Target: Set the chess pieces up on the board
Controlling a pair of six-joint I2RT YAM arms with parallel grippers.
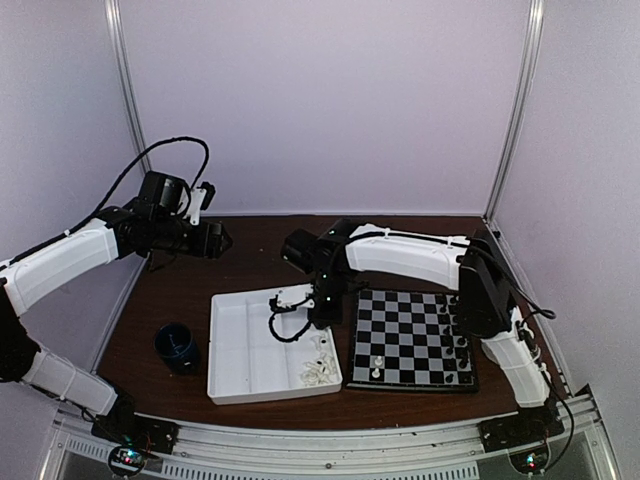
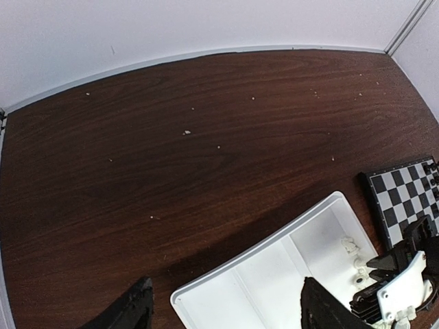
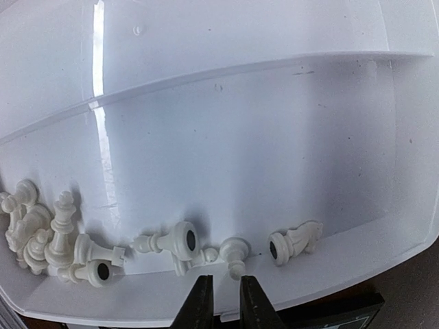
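Observation:
White chess pieces (image 3: 60, 226) lie heaped in a corner of the white tray (image 1: 237, 345); a pawn (image 3: 235, 253) and a knight (image 3: 297, 241) lie along the same wall. My right gripper is over that wall, its fingers (image 3: 199, 301) partly apart with nothing between them; the pawn is just beyond the tips. Right of the tray is the chessboard (image 1: 405, 335), with black pieces (image 1: 462, 342) along its right side and a couple of white pieces (image 1: 377, 368) near its front left corner. My left gripper hangs open and empty, left of and behind the tray.
A dark blue cup (image 1: 177, 348) stands left of the tray. The right arm (image 1: 410, 258) reaches across the back of the board. Bare table (image 2: 192, 144) lies behind the tray.

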